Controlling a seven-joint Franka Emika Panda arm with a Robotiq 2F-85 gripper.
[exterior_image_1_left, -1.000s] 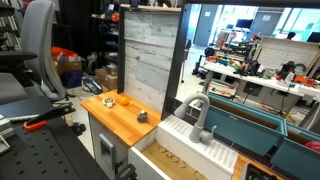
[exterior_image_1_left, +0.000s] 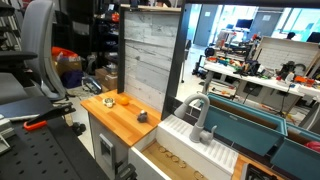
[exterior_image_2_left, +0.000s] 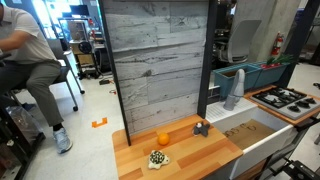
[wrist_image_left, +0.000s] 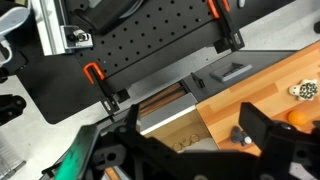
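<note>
In the wrist view my gripper is open, its dark fingers spread wide with nothing visible between them. Beyond the fingertips lie the edge of a wooden counter and an open drawer (wrist_image_left: 183, 128). On the wooden counter (exterior_image_2_left: 185, 152) rest an orange (exterior_image_2_left: 163, 138), a pale dark-patterned round item (exterior_image_2_left: 158, 159) and a small grey object (exterior_image_2_left: 201, 129). The same orange (wrist_image_left: 297, 117), patterned item (wrist_image_left: 304, 90) and grey object (wrist_image_left: 240, 135) are off to the right in the wrist view, apart from my fingers.
A grey faucet (exterior_image_1_left: 197, 112) stands by the white sink area. A black stove top (exterior_image_2_left: 285, 102) is at the right, and a teal bin (exterior_image_1_left: 245, 130) stands behind. A wood-plank panel (exterior_image_2_left: 160, 70) rises behind the counter. A black perforated table (wrist_image_left: 130, 50) fills the upper wrist view.
</note>
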